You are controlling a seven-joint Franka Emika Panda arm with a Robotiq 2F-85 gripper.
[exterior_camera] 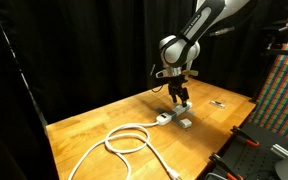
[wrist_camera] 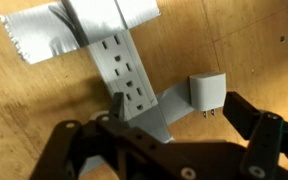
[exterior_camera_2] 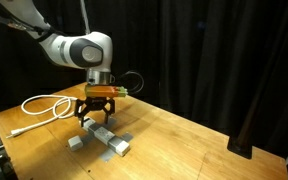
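A white power strip (wrist_camera: 127, 75) is fixed to the wooden table with silver tape (wrist_camera: 50, 34), its row of outlets facing up. Beside it, a small white plug block (wrist_camera: 208, 91) lies on its own, apart from the strip, its metal prongs showing. In the first exterior view the block (exterior_camera: 185, 124) is on the near side of the strip (exterior_camera: 180, 112). My gripper is open above the two, with nothing between its fingers. From the second exterior view, the gripper (exterior_camera_2: 96, 107) hangs over the far end of the strip (exterior_camera_2: 108, 138).
The strip's white cord (exterior_camera: 112, 140) loops loosely over the table to the left. A small item (exterior_camera: 217, 103) lies at the right, too small to name. Wide bare table (exterior_camera_2: 204, 150) stretches beyond the strip, and black curtains stand behind.
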